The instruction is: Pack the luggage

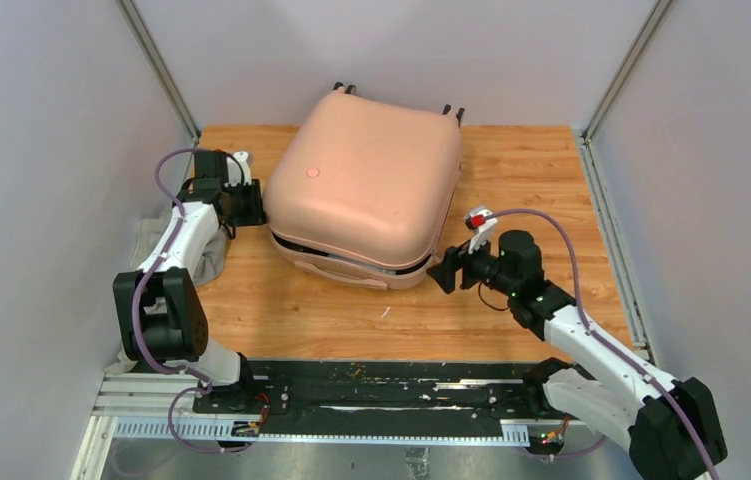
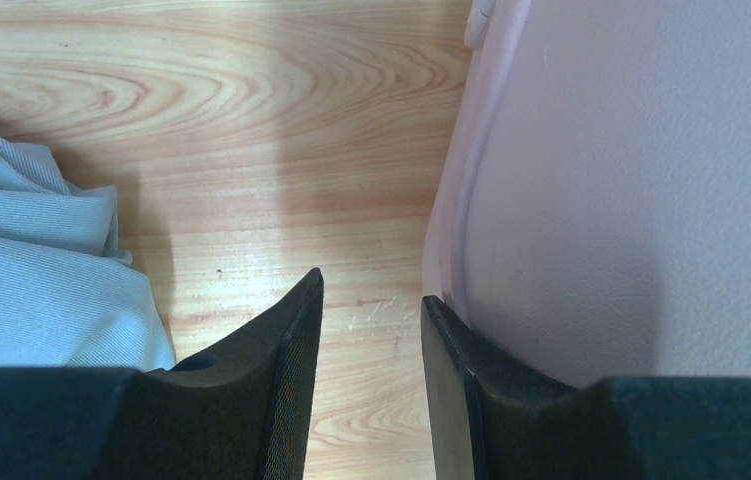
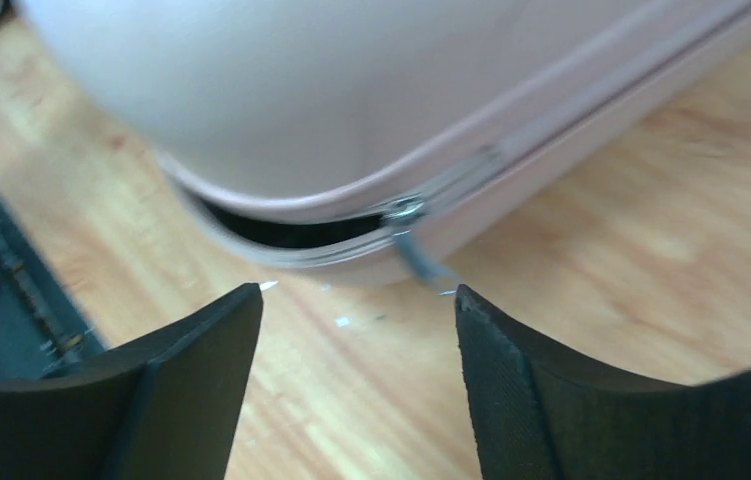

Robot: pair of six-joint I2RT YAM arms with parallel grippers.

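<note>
A pink suitcase (image 1: 361,170) lies closed on the wooden floor, with a dark gap along its front seam. My left gripper (image 1: 256,205) is against its left side; in the left wrist view, the fingertips (image 2: 433,310) are beside the rim, and I cannot tell what they grip. My right gripper (image 1: 443,270) is open at the front right corner. In the right wrist view, a zipper slider (image 3: 403,210) with a hanging pull (image 3: 413,255) sits on the seam beyond the open fingers, where the dark gap ends. That view is blurred.
Grey-blue folded cloth (image 2: 41,280) lies left of the suitcase, partly under my left arm. The floor (image 1: 551,180) is clear to the right and in front. Walls enclose the back and both sides.
</note>
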